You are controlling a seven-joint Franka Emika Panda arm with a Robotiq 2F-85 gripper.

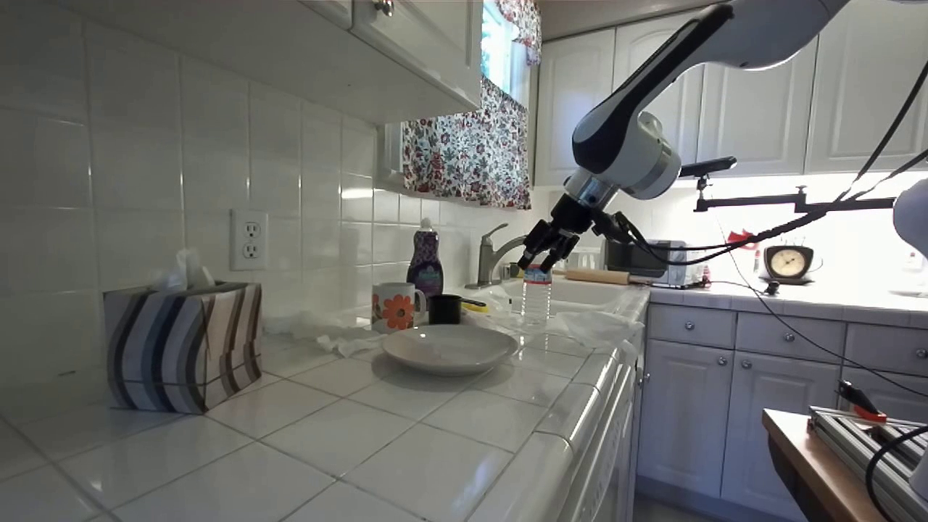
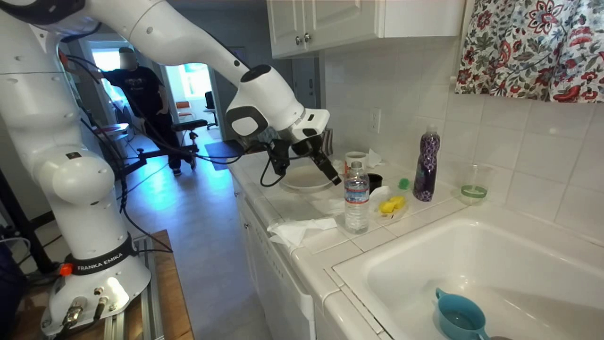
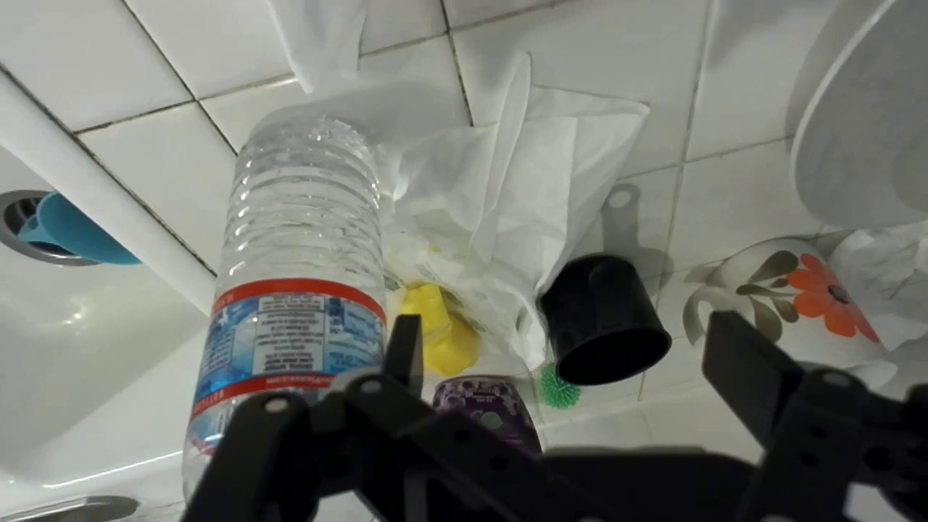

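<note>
My gripper is open and tilted downward over the counter. In the wrist view nothing sits between its fingers; the black cup lies in line with the gap, below on the tiles. A clear water bottle with a blue and red label stands upright near the sink. The same bottle is outside the gap, beside the left finger in the wrist view. A mug with an orange flower is on the right there, partly behind the other finger. The white plate rests on the counter.
Crumpled tissue, a yellow item and a purple soap bottle lie close by. The sink holds a blue cup. A tissue box stands at the near end; tiles before it are clear.
</note>
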